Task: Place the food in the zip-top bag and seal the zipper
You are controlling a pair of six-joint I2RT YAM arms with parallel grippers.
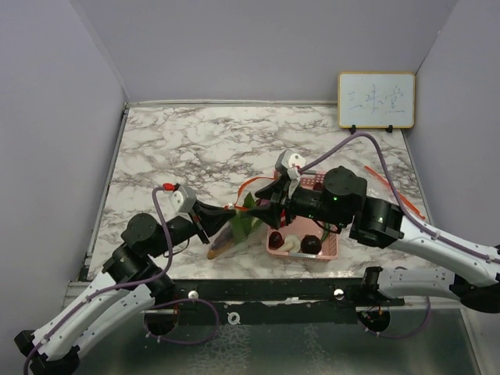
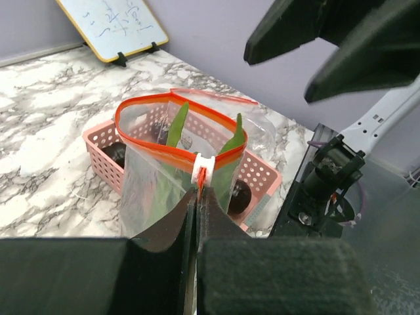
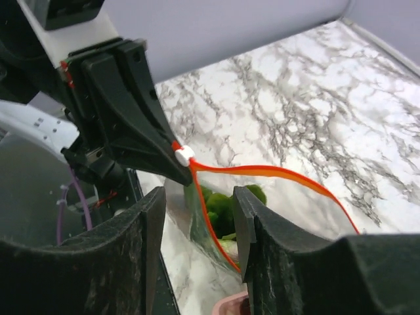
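Observation:
The zip top bag (image 2: 144, 190) with its orange zipper (image 3: 275, 172) stands open-mouthed, green food (image 3: 220, 209) inside and a brownish item low in it in the top view. My left gripper is shut on the zipper's end by the white slider (image 2: 203, 164). My right gripper is open and hangs just right of that end, above the bag, its fingers apart with nothing held.
A pink basket (image 1: 328, 250) with dark round items and a pale item sits right of the bag. Another flat bag (image 1: 391, 187) lies at the far right. A whiteboard (image 1: 376, 100) stands at the back; the rear marble is clear.

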